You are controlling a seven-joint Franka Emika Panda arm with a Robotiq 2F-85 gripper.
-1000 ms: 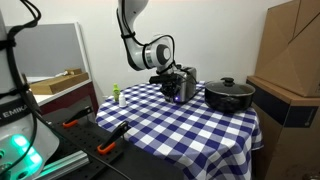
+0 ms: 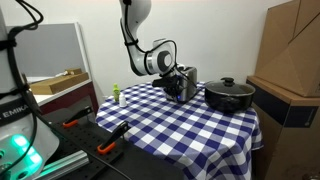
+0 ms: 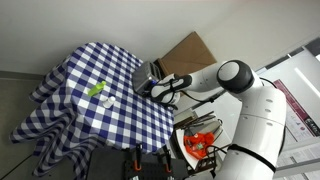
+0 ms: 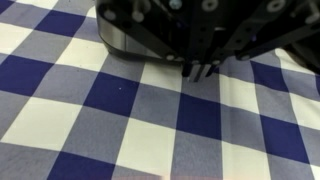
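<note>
My gripper [image 2: 180, 97] is low over the checkered tablecloth [image 2: 190, 130], beside a silver toaster-like appliance [image 2: 188, 77]. In the wrist view the fingertips of the gripper are together, with nothing visible between them. The rounded silver base of the appliance [image 4: 122, 42] lies to their upper left. From the other side, the gripper [image 3: 153, 91] appears close to the appliance [image 3: 142, 75]; whether they touch, I cannot tell.
A black lidded pot [image 2: 228, 94] stands right of the appliance. A green item [image 3: 97, 88] and a small white item [image 3: 109, 102] are on the cloth, away from the gripper. The front of the table is clear.
Compared with about a second ago, the arm is slightly lower beside the appliance. The items on the table appear unmoved.
</note>
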